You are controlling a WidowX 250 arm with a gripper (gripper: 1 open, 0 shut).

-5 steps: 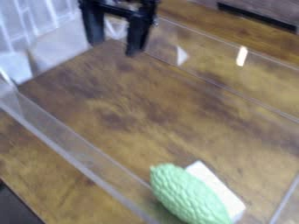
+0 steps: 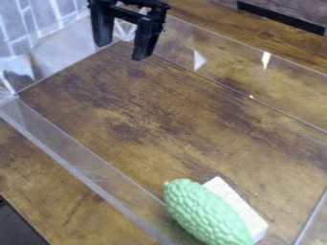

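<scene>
My gripper (image 2: 124, 33) hangs open at the top left, over the far end of a clear-walled enclosure, with nothing between its two black fingers. A green, bumpy toy vegetable (image 2: 205, 212) lies at the near right, partly over a white block (image 2: 246, 203), far from the gripper.
Transparent walls (image 2: 90, 167) border a wooden floor (image 2: 147, 115), whose middle is clear. A dark strip (image 2: 288, 11) lies at the back right, and a pale tiled surface is at the top left.
The green vegetable and white block have not moved.
</scene>
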